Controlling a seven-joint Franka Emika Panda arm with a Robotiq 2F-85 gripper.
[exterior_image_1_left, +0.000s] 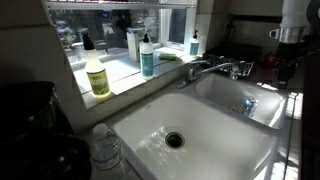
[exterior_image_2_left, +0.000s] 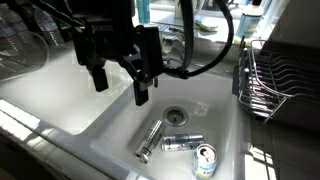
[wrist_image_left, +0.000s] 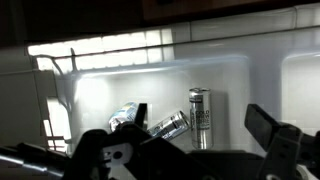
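Note:
Wide open, my gripper hangs above the sink with nothing between its fingers. In the wrist view its two black fingers stand far apart at the bottom. Below lie a slim silver can, a second slim can at a slant, and a shorter white-and-blue can. Exterior view 2 shows the white-and-blue can on the basin floor at the right, apart from the gripper. In exterior view 1 the arm is at the right edge, its fingers small and dark.
An empty near basin with a drain lies beside the far one. A faucet reaches over the sink. Soap bottles line the sill, and a clear bottle stands at the near corner. A wire rack is at the right.

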